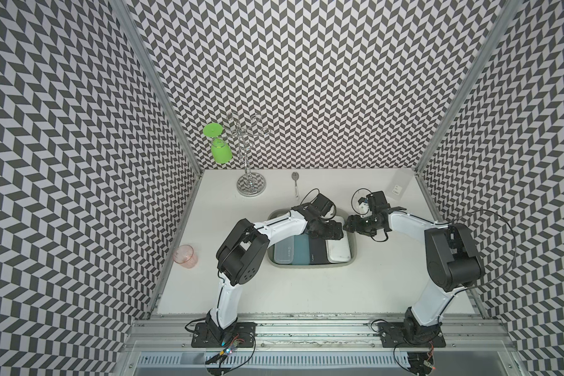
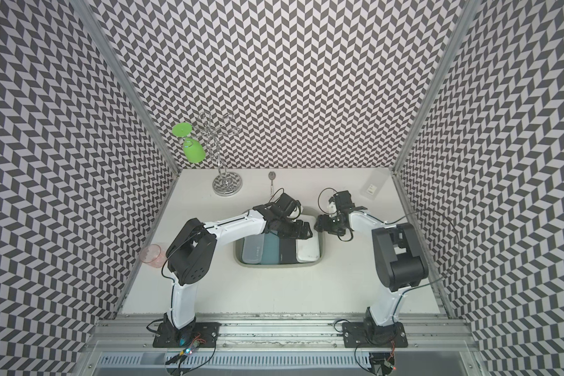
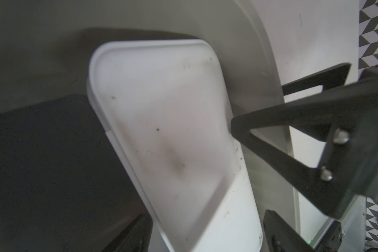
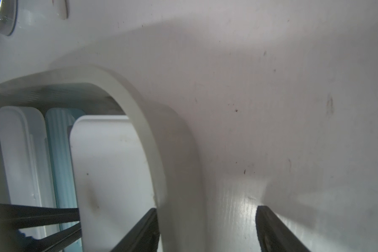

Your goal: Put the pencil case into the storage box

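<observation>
The storage box (image 1: 313, 266) is a grey-green oval tub in the middle of the table. Inside, side by side, lie a pale grey case (image 1: 284, 252), a teal case (image 1: 301, 252), a dark case (image 1: 317, 252) and, at the right end, a white case (image 1: 339, 252). Over the white case my left gripper is open, its fingers on either side. At the box's right rim my right gripper stands open, the rim and bare table showing between its fingers; one fingertip overlaps the white case in the right wrist view.
A metal stand (image 1: 250, 183) with a green cup (image 1: 220, 152) rises at the back left, and a spoon (image 1: 295, 178) lies behind the box. A pink glass (image 1: 185, 255) is at the left edge. Front table is clear.
</observation>
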